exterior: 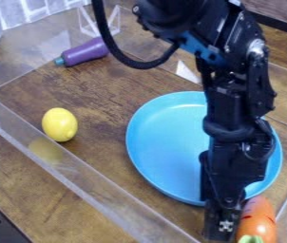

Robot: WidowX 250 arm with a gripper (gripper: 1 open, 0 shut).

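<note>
My black gripper (pixel 231 214) reaches down from the top over the right part of a blue plate (pixel 159 142), its lower end just beside an orange carrot-like object (pixel 259 226) at the bottom right, which it partly hides. The gripper is open; whether it touches the orange object cannot be told.
A yellow egg-shaped object (pixel 60 124) lies at the left on the wooden surface (pixel 108 101). A purple eggplant-like object (pixel 84 51) lies at the back left. A clear plastic wall runs diagonally along the lower left.
</note>
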